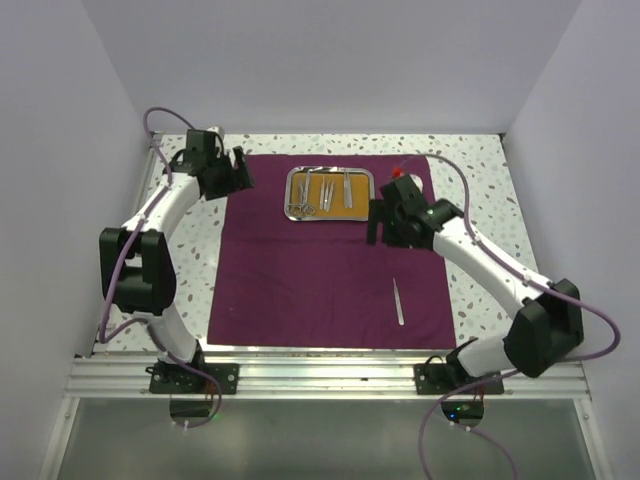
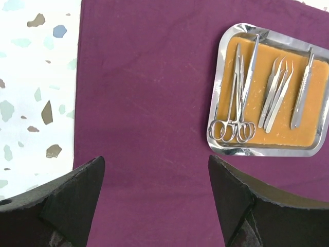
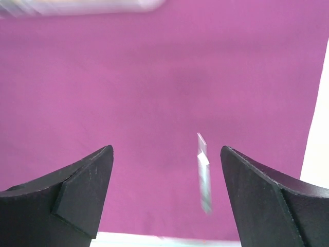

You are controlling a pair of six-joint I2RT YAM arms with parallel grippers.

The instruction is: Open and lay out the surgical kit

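The metal tray [image 1: 289, 193] with its orange-brown pad rests on the far middle of the purple cloth [image 1: 300, 290]. Inside it lie scissor-handled clamps [image 2: 235, 116], several tweezers [image 2: 276, 100] and a scalpel handle [image 2: 303, 92]. By itself on the front right of the cloth lies a slim silver scalpel [image 1: 398, 301], blurred in the right wrist view. Over the cloth, between tray and lone scalpel, my right gripper [image 1: 374, 222] stands open and empty. My left gripper [image 1: 244, 169] hangs open near the cloth's far left, left of the tray, nothing between its fingers.
White speckled table [image 1: 485, 215] borders the cloth on both sides. A metal rail [image 1: 330, 362] runs along the front edge. The front left and middle of the cloth are bare.
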